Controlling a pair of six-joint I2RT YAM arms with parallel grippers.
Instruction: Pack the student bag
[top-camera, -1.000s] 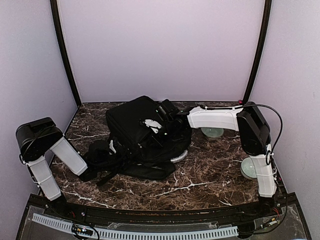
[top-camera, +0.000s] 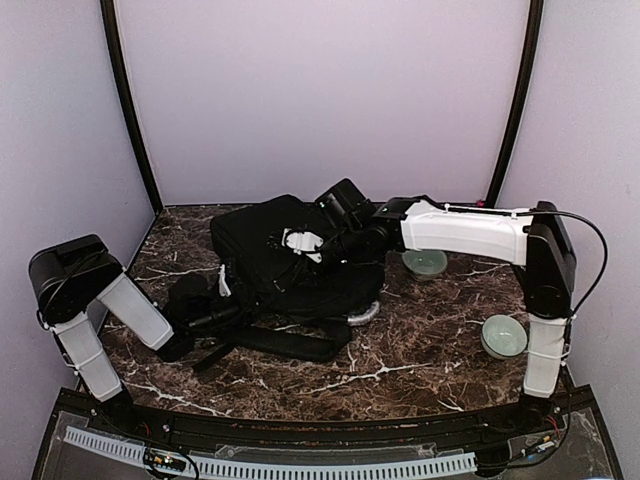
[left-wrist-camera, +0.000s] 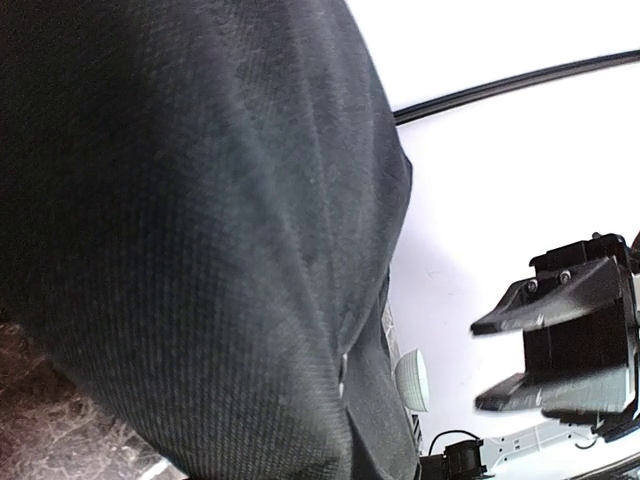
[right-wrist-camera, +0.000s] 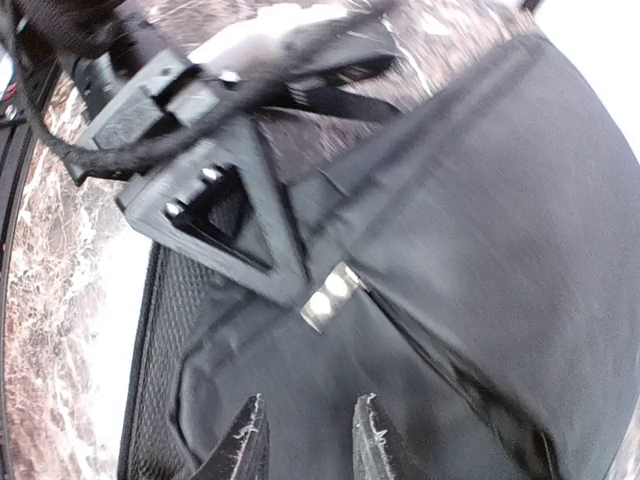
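The black bag (top-camera: 255, 235) lies on the dark marbled table, its straps spread at the front. At the bag's left front, my left gripper (top-camera: 268, 297) is shut on its fabric. Black cloth (left-wrist-camera: 220, 240) fills most of the left wrist view and hides that gripper's own fingertips. My right gripper stands open above the bag, nothing between its fingers, and the left wrist view also shows its fingers (left-wrist-camera: 550, 305) apart. A shiny metal piece (right-wrist-camera: 332, 296) sits on the bag at the end of a dark seam or opening, close to my left gripper's tip.
A pale bowl (top-camera: 425, 262) stands right of the bag, partly behind the right arm. Another pale bowl (top-camera: 503, 336) is at the right edge. Something white (top-camera: 365, 315) shows beside the bag's lower right. The table's front right is clear.
My right arm has shifted back to the right, its gripper rising and turning away from the bag. My left gripper stays nearly in place at the bag.
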